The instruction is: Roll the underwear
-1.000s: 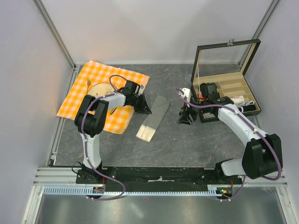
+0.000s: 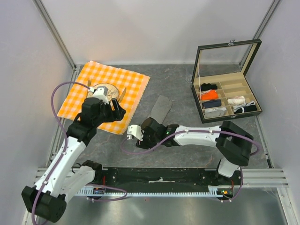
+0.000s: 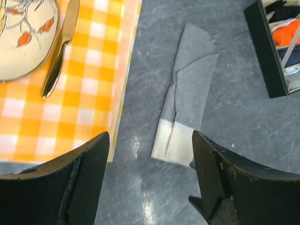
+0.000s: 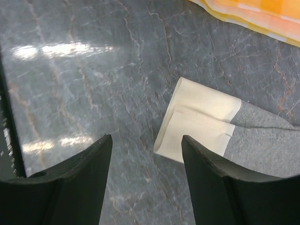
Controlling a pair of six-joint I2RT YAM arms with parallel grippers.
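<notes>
The grey underwear with a cream band (image 2: 161,107) lies folded into a long strip on the dark table, partly hidden under my right arm in the top view; the left wrist view (image 3: 190,93) shows it whole. My left gripper (image 2: 116,110) hangs over the checked cloth, left of the garment, open and empty (image 3: 149,145). My right gripper (image 2: 140,140) is low over the cream end of the garment, open with nothing between its fingers.
The checked cloth (image 2: 131,84) carries a plate (image 3: 18,42) and cutlery at the left. An open compartment box (image 2: 234,89) with rolled garments stands at the back right. The front of the table is fairly clear.
My left arm has pulled back and left from the garment's upper part. My right arm has swung from beside the box down-left to the garment's cream end.
</notes>
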